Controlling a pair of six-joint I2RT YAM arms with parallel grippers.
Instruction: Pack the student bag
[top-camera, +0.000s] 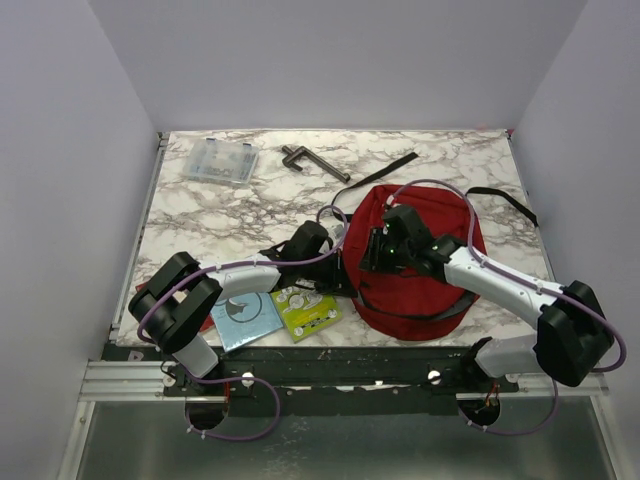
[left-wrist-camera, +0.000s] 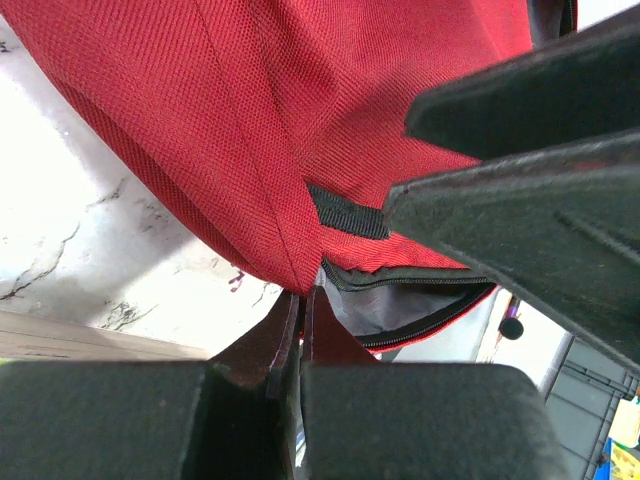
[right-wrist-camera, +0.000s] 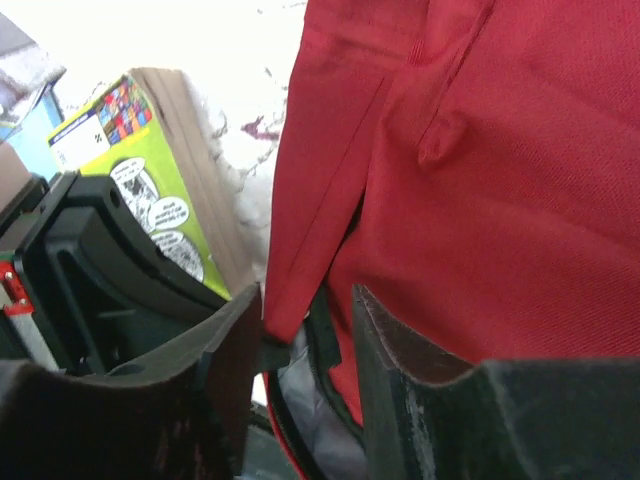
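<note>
The red bag (top-camera: 400, 295) lies on the marble table at the right, its zipped pocket (left-wrist-camera: 405, 300) partly agape and showing grey lining. My left gripper is shut on a fold of red cloth at the bag's left edge, beside that opening. Above the same edge, my right gripper has its fingers parted, one on each side of a dark tab, apparently without gripping anything. To the left of the bag lies a green book (top-camera: 312, 315), and a blue book (top-camera: 246, 320) is farther left; my left arm partly covers both.
A clear plastic case (top-camera: 222, 160) and a dark metal bracket (top-camera: 318, 165) lie at the back. Black straps (top-camera: 385, 168) extend from the bag's far side. Something red (top-camera: 208, 324) sits beneath the left arm. Bare marble shows at left and back.
</note>
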